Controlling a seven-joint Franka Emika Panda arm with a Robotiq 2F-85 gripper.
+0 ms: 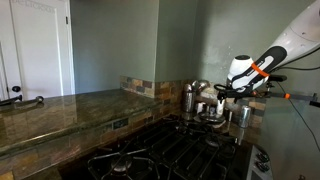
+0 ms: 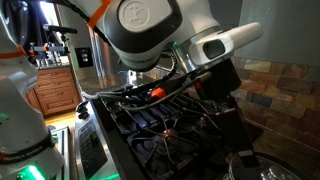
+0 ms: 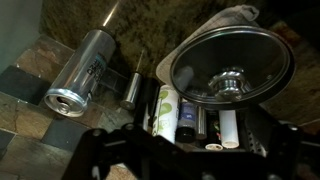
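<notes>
My gripper is open, its dark fingers [image 3: 265,132] spread at the bottom of the wrist view with nothing held between them. Beyond them lies a round glass lid [image 3: 205,72] with a metal knob and rim. Between the fingers in that view show several small containers, among them a green-and-white bottle [image 3: 165,112], a dark bottle [image 3: 187,118] and a white cylinder [image 3: 228,128]. A silver can [image 3: 82,72] is farther left, with a slim metal shaker [image 3: 132,90] beside it. In exterior view 1, the gripper [image 1: 228,98] hangs above items behind the stove.
The black gas stove [image 1: 185,145] fills the space before the arm. A tall metal canister [image 1: 188,98] stands near the wall corner. A pale cloth [image 3: 205,25] lies by the lid. Broad stone counter [image 1: 70,112] at left is clear. The tiled wall [image 2: 275,100] is close behind.
</notes>
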